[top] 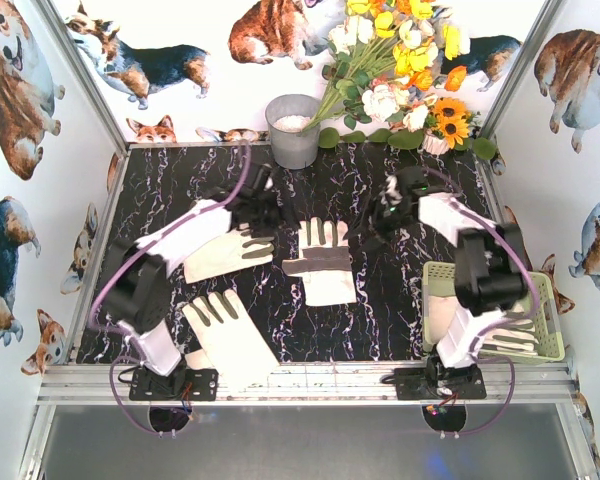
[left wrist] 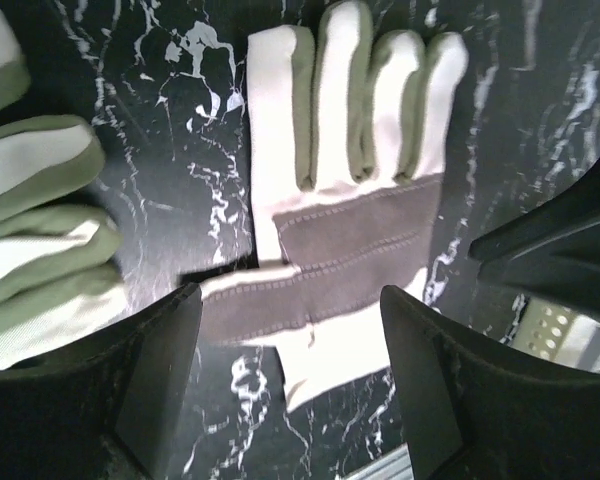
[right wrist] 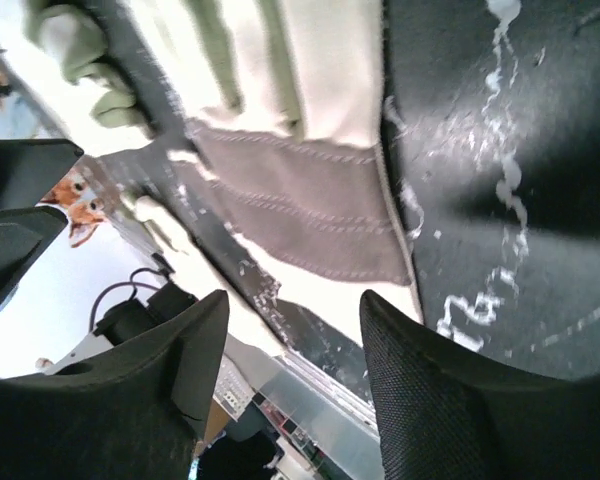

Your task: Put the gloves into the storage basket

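Note:
A white glove with grey palm band and green-lined fingers (top: 325,262) lies flat at the table's centre, between my grippers; both wrist views show it below them. More gloves lie to its left (top: 220,255) and at the front left (top: 230,335). The green storage basket (top: 552,335) at the front right holds gloves. My left gripper (top: 273,205) hangs open left of the centre glove, its fingers apart with nothing gripped in the left wrist view. My right gripper (top: 378,215) is open to the glove's right, nothing between its fingertips.
A grey bucket (top: 292,140) and a vase of flowers (top: 440,130) stand along the back wall. White walls with dog pictures enclose the table. Bare black marble shows behind the centre glove and to its right.

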